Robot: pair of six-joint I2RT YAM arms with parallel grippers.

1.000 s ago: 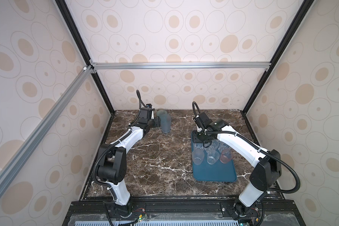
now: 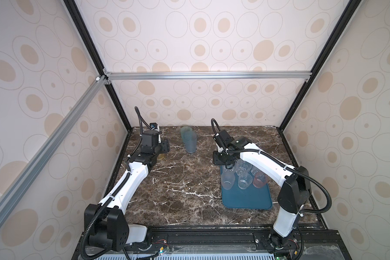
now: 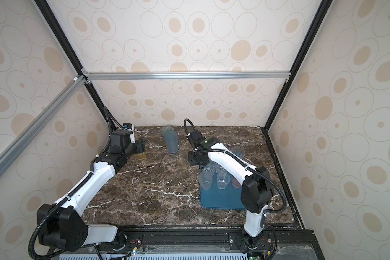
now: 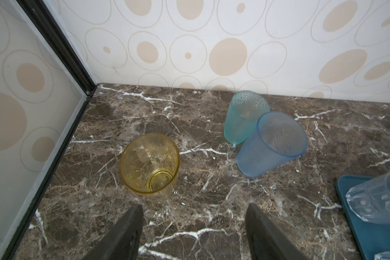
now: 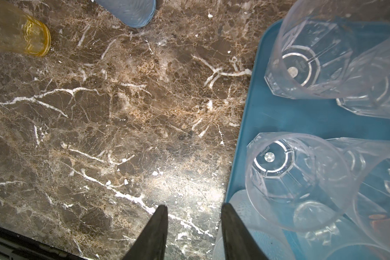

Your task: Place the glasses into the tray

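Observation:
In the left wrist view, a yellow glass (image 4: pixel 149 160), a teal glass (image 4: pixel 240 117) and a blue glass (image 4: pixel 268 145) stand on the marble table. My left gripper is open above the table, in front of the yellow glass, nothing between its fingers. My right gripper is open at the left edge of the blue tray (image 5: pixel 242 130), nothing between its fingers. Several clear glasses (image 5: pixel 290 182) are in the tray, and a pinkish glass (image 2: pixel 260 181) is on its right side.
The tray's front part (image 2: pixel 247 199) is bare. The middle and front left of the table (image 2: pixel 177 186) are clear. A framed patterned wall borders the table at the back and sides.
My left arm has pulled back from beside the teal and blue glasses toward the left, uncovering the yellow glass. My right arm has shifted slightly leftward.

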